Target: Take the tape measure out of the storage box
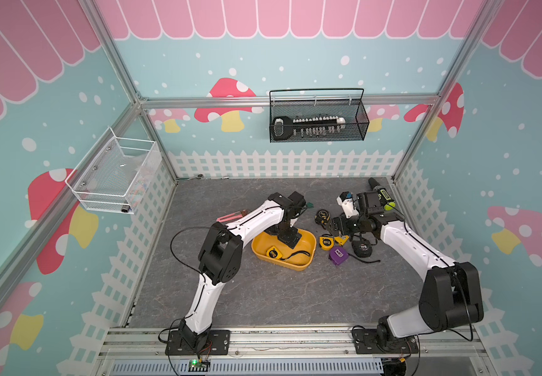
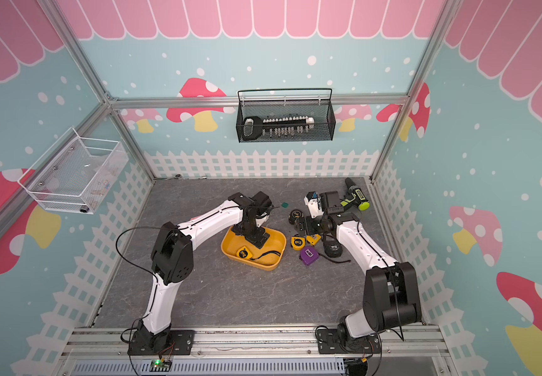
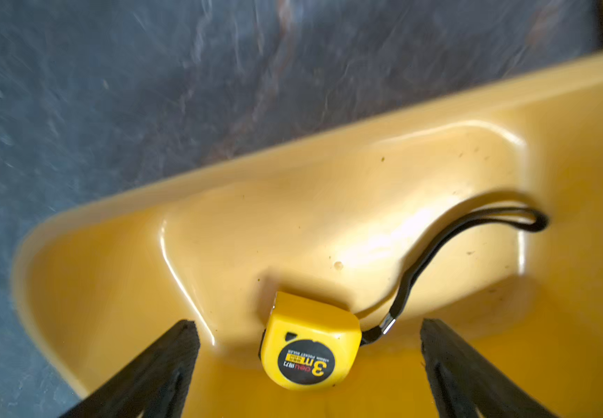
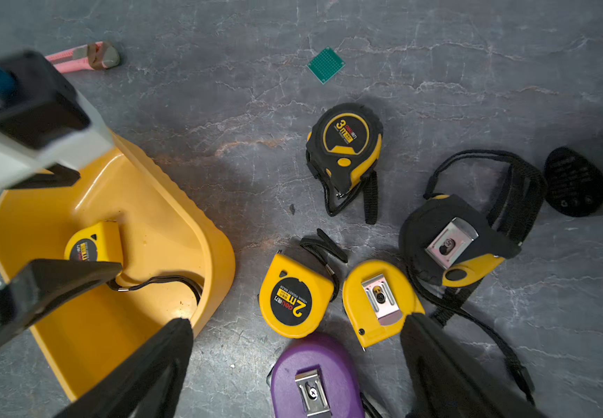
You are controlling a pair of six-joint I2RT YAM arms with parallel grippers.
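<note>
Inside the yellow storage box (image 3: pixel 301 153) lies a small yellow 3 m tape measure (image 3: pixel 312 348), its black strap stretched across the box floor. My left gripper is open over the box, its fingers far apart on either side of the tape measure and not touching it. From the right wrist view, the left gripper's dark finger (image 4: pixel 43 299) partly covers that tape measure. My right gripper stands open above the tape measures on the table, with a yellow 2 m tape measure (image 4: pixel 291 296) and a purple tape measure (image 4: pixel 319 379) between its spread fingers, ungripped.
Right of the box lie another yellow tape measure (image 4: pixel 378 299), a black-and-yellow one (image 4: pixel 346 142) and a black one with straps (image 4: pixel 451 244). A drill (image 1: pixel 382 195) lies at the back right; a pink cutter (image 4: pixel 82 57) is behind the box. The front table is clear.
</note>
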